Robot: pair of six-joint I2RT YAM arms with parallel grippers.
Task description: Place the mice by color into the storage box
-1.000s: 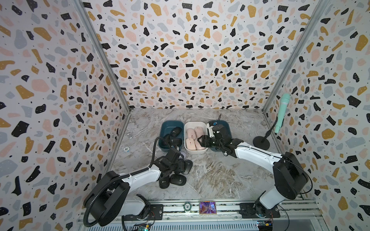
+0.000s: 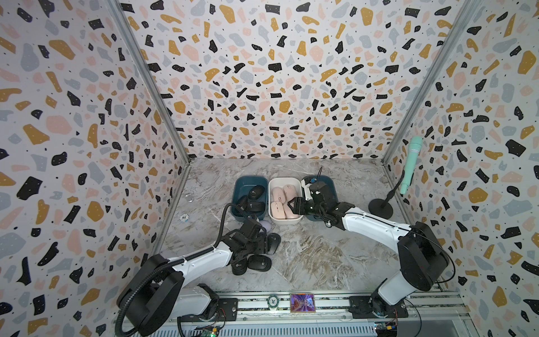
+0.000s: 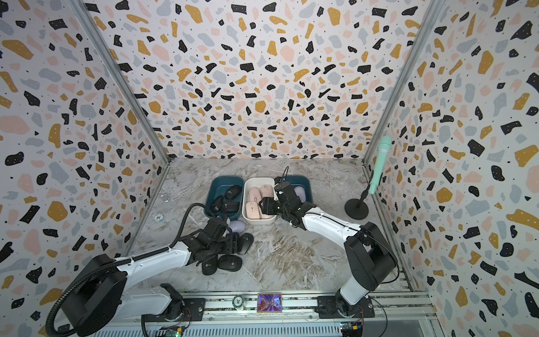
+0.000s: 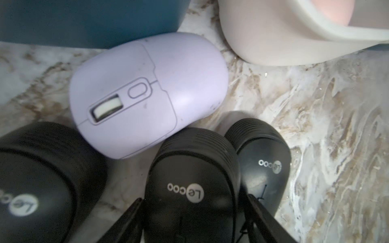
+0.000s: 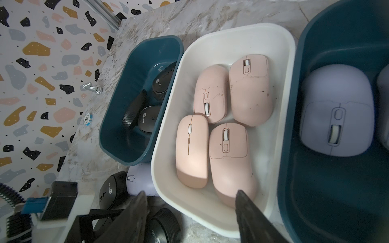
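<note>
In the left wrist view my left gripper is open, its fingers on either side of a black mouse (image 4: 192,162). Whether they touch it, I cannot tell. A second black mouse (image 4: 265,166) lies close to its right, and another black mouse (image 4: 36,182) to its left. Just behind them a lavender mouse (image 4: 150,93) rests on the table. My right gripper hangs open over the front of the white box (image 5: 162,170), holding nothing. That box has pink mice (image 5: 192,149); the left teal box (image 5: 109,141) has black mice (image 5: 150,118).
The right teal box (image 5: 289,162) contains lavender mice (image 5: 338,109). Two more black mice (image 2: 260,262) lie in front of the left gripper. A mint microphone (image 2: 411,163) on a stand is at the right. Bare table shows at front right.
My left gripper has shifted slightly to the left, and more of the lavender mouse on the table shows. The right arm and the boxes look unchanged.
</note>
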